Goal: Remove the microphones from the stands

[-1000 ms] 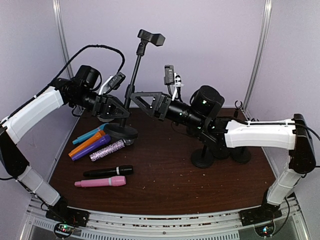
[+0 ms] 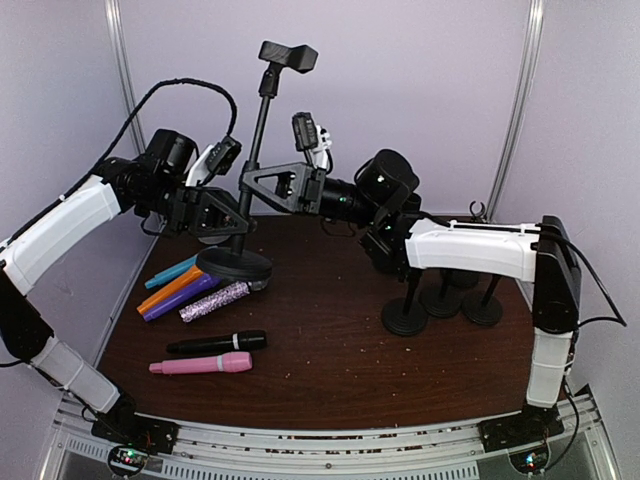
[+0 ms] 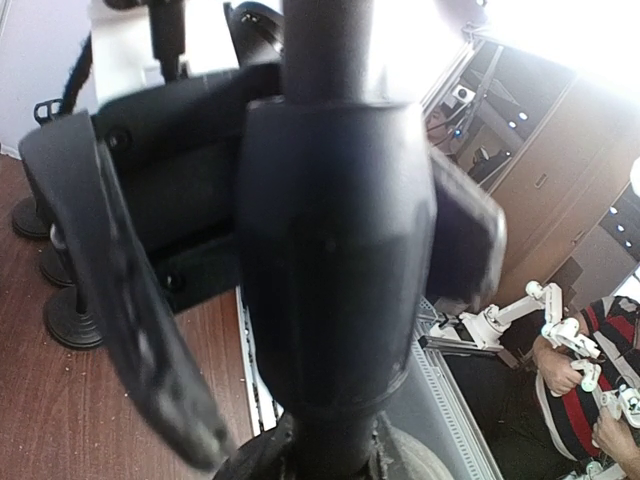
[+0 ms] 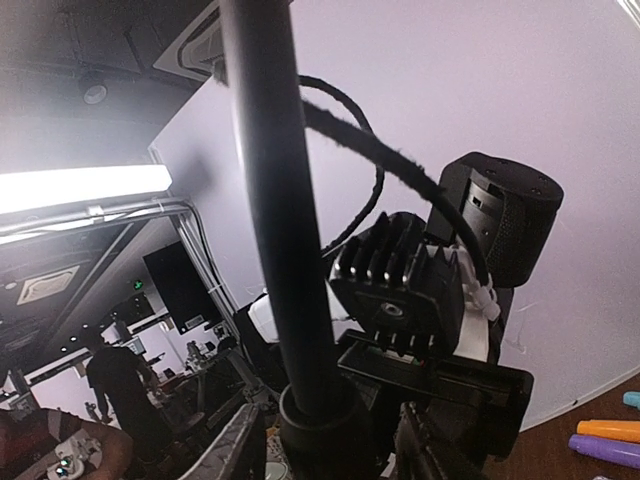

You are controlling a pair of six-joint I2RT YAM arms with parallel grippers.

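Note:
A black microphone stand is held upright in the air, its empty clip at the top and its round base below. My left gripper is shut on its lower pole. My right gripper stands part open at the pole's middle collar, higher than the left one; whether it touches is unclear. In the left wrist view the collar fills the middle, with right gripper fingers either side.
Several microphones, among them pink, black and purple, lie on the left of the wooden table. More black stands stand at the right. The table's middle is clear.
The right arm has moved left and up to the pole's collar. The stand and left gripper shifted slightly left and up over the last second.

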